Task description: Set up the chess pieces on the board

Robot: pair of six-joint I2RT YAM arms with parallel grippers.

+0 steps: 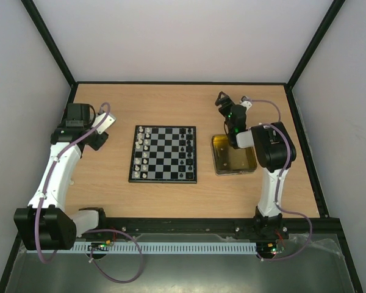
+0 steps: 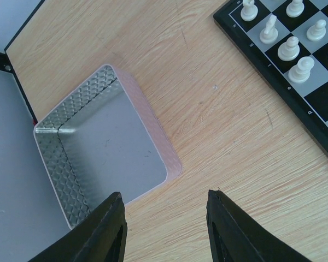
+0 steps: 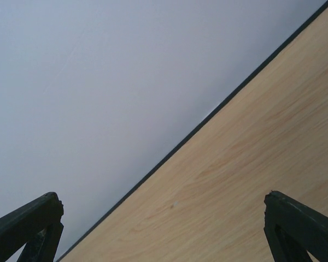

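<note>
The chessboard (image 1: 163, 182) lies mid-table. White pieces (image 1: 144, 168) stand in two columns along its left side, black pieces (image 1: 182, 162) in two columns along its right. Several white pieces (image 2: 300, 70) also show at the upper right of the left wrist view. My left gripper is left of the board, fingers apart and nothing between them, with an empty pale box (image 2: 148, 123) just ahead of it. My right gripper is open and empty near the back of the table, with only bare wood and wall in its wrist view.
A gold tray (image 1: 235, 173) sits right of the board, partly under the right arm; no pieces show in its visible part. The table (image 1: 171, 104) is clear behind and in front of the board. A wall (image 3: 98, 98) rises at the back edge.
</note>
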